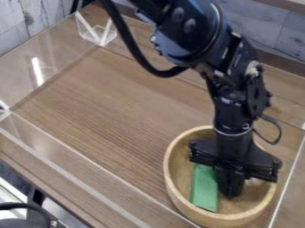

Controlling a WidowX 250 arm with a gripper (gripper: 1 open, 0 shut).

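Observation:
A wooden bowl [181, 185] sits at the lower right of the table, holding a green block [204, 185] along its left side. My black gripper [234, 182] reaches down into the bowl beside the block's upper part. Its fingertips are mostly hidden by the gripper body and shadow, so I cannot tell whether they are open, shut, or touching the block.
The wooden table [107, 107] is clear left of the bowl. A clear plastic piece [98, 31] stands at the back left corner. Walls run along the back, and a black cable lies at the lower left edge.

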